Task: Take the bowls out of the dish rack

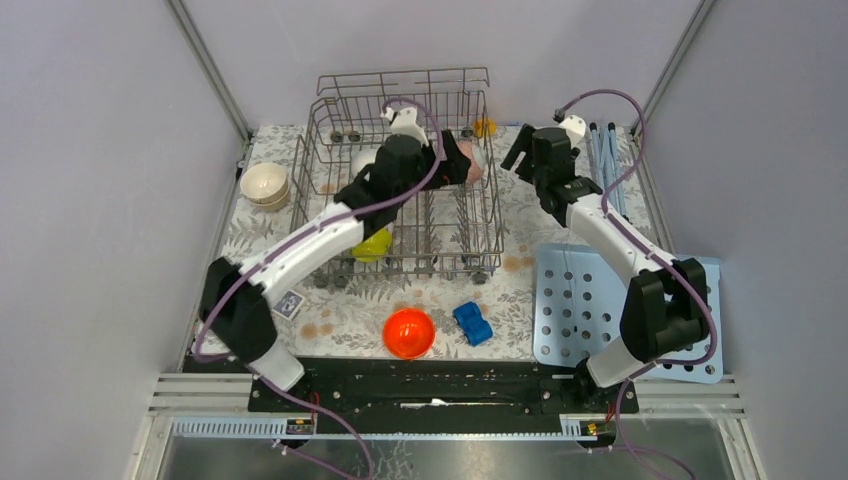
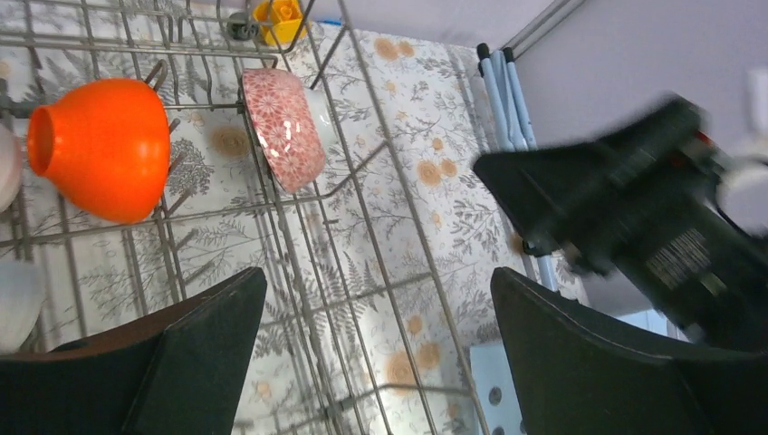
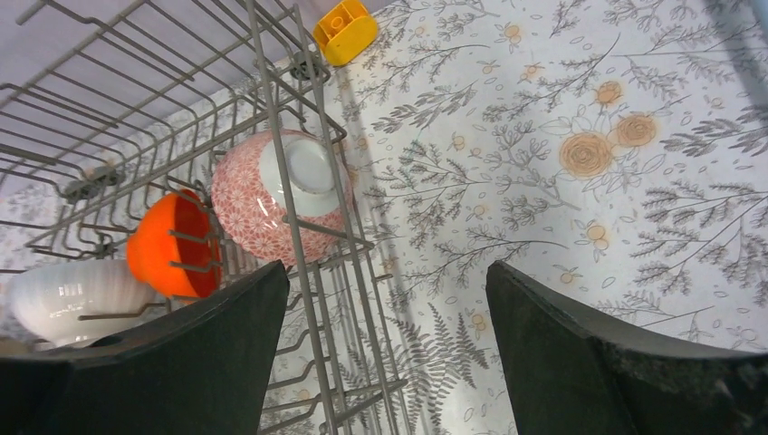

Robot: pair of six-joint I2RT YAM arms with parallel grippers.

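Observation:
The wire dish rack (image 1: pixel 440 270) holds several bowls. Nearest its right side a pink patterned bowl (image 3: pixel 249 204) stands tilted on edge, with a white base. Left of it lean an orange bowl (image 2: pixel 113 149) and a white bowl (image 3: pixel 77 299); a yellow-green bowl (image 1: pixel 372 246) is at the rack's front. Over the rack my left gripper (image 1: pixel 460 155) hangs open near the pink bowl, its arm covering the orange bowl in the top view. My right gripper (image 1: pixel 513 150) is open just outside the rack's right side. Neither has anything between its fingers.
Cream bowls (image 1: pixel 263 185) sit stacked left of the rack. In front are an orange bowl (image 1: pixel 409 333) and a blue block (image 1: pixel 472 323). A yellow piece (image 3: pixel 346 32) lies at the back, a perforated blue tray (image 1: pixel 560 345) at front right. Table right of the rack is clear except for a bundle of blue sticks at the far right and the perforated tray in front.

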